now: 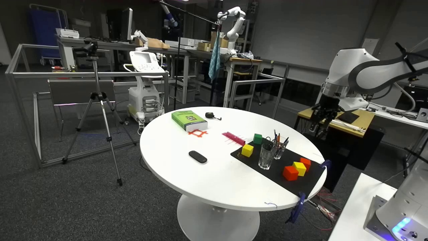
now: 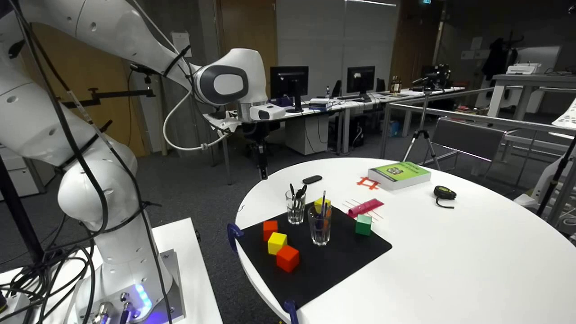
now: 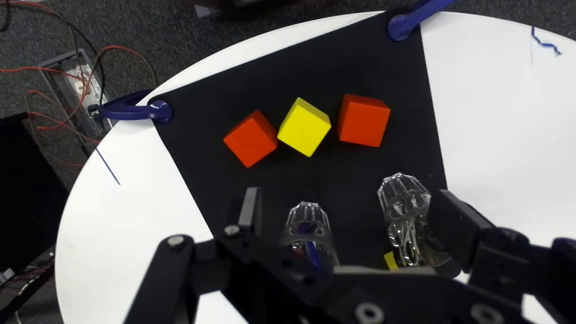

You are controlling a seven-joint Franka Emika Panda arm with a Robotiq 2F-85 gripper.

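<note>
My gripper is open above the table, its fingers (image 3: 249, 209) set wide apart with nothing held. Below, a black mat carries a red cube (image 3: 251, 138), a yellow cube (image 3: 303, 128) and another red cube (image 3: 363, 121) in a loose row. Two clear glasses stand on the mat: one glass (image 3: 306, 218) with pens, the other glass (image 3: 400, 194) with what look like scissors. In exterior view 1, a second yellow cube (image 1: 247, 150) and a green cube (image 1: 257, 139) sit near the mat's far end.
Blue clamps (image 3: 399, 28) hold the mat (image 2: 340, 264) at the edge of the round white table (image 1: 172, 168). Elsewhere on it lie a green book (image 1: 188, 119), a tape measure (image 1: 210, 115), a magenta piece (image 1: 233, 138) and a black oblong item (image 1: 197, 156). The table's left part is mostly clear.
</note>
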